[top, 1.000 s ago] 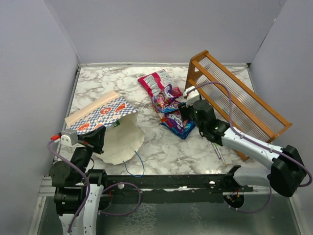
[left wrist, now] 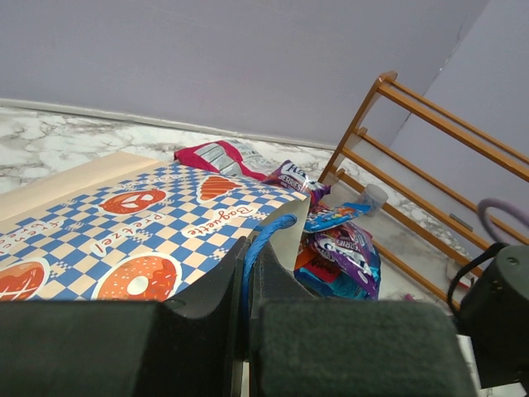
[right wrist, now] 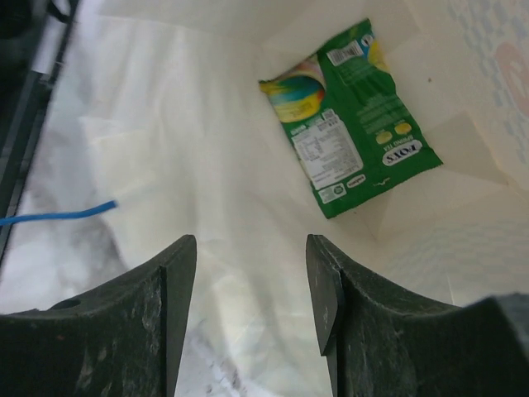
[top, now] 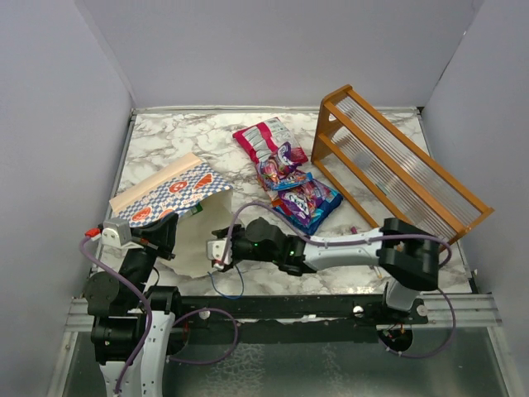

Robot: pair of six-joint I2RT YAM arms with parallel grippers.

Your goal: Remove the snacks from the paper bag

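The paper bag (top: 178, 178) lies on its side at the left, its blue checkered face up and its mouth turned right. In the left wrist view, my left gripper is shut on the bag's blue cord handle (left wrist: 263, 240). My right gripper (top: 220, 249) is at the bag mouth; its fingers (right wrist: 169, 281) are apart with nothing between them. A green snack packet (right wrist: 351, 124) rests inside the bag, ahead of those fingers. Outside lie a pink bag (top: 266, 139), a purple packet (top: 283, 164) and a purple-blue packet (top: 307, 205), bunched together.
A wooden rack (top: 397, 165) leans across the right side of the marble-patterned table. A second blue handle (top: 227, 291) hangs near the front edge. Clear tabletop lies behind the bag and in front of the snack pile.
My right gripper has swung left from the snack pile to the bag's mouth. The purple-blue packet stays on the table beside the others. The left arm and the bag look unmoved.
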